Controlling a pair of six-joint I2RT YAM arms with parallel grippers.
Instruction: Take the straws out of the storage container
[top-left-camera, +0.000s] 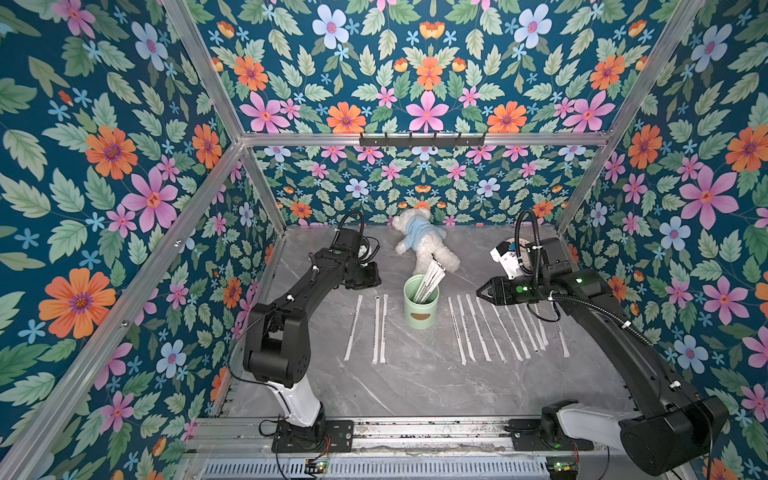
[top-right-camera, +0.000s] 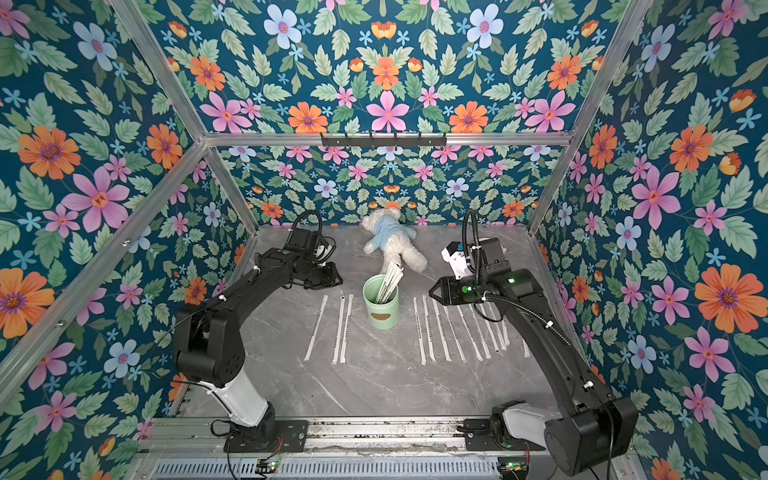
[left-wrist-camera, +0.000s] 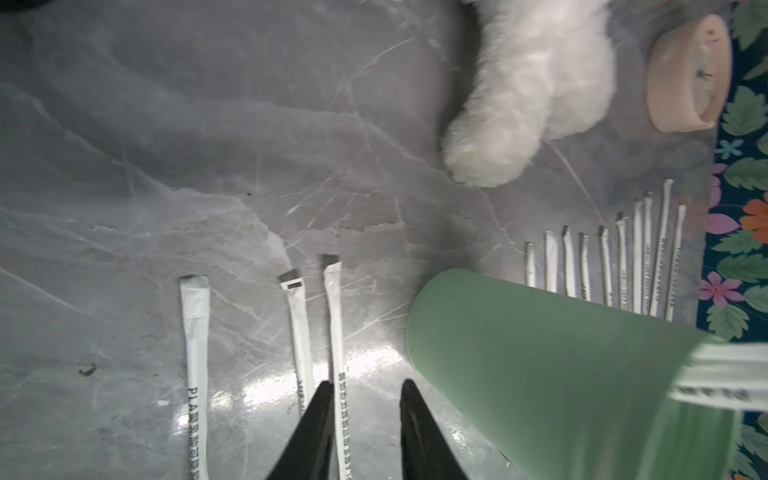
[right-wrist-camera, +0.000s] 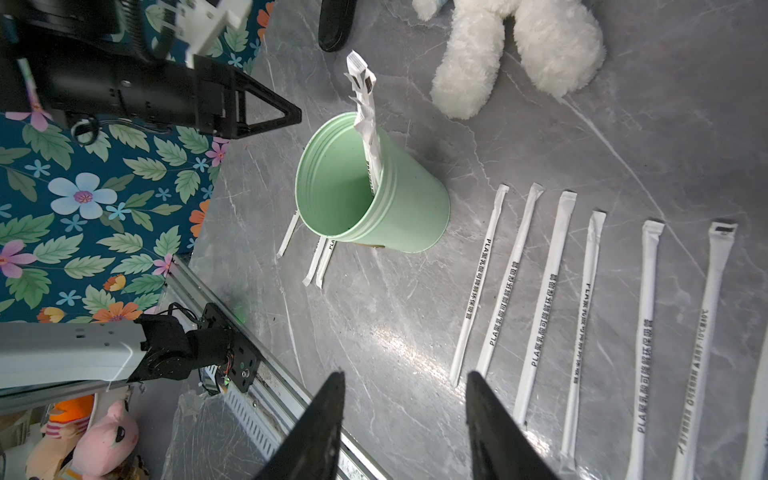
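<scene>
The green container (top-left-camera: 421, 312) stands mid-table with a bundle of paper-wrapped straws (top-left-camera: 432, 276) leaning out of it. Several single straws (right-wrist-camera: 542, 320) lie in rows on both sides of it. My left gripper is over the straws left of the container, its fingers part open with nothing visible between them. My right gripper is over the straws right of the container, its fingers apart and empty.
A white plush bear (top-right-camera: 392, 236) lies behind the container. A round pink object (left-wrist-camera: 680, 76) is at the back right. The front middle of the table is clear.
</scene>
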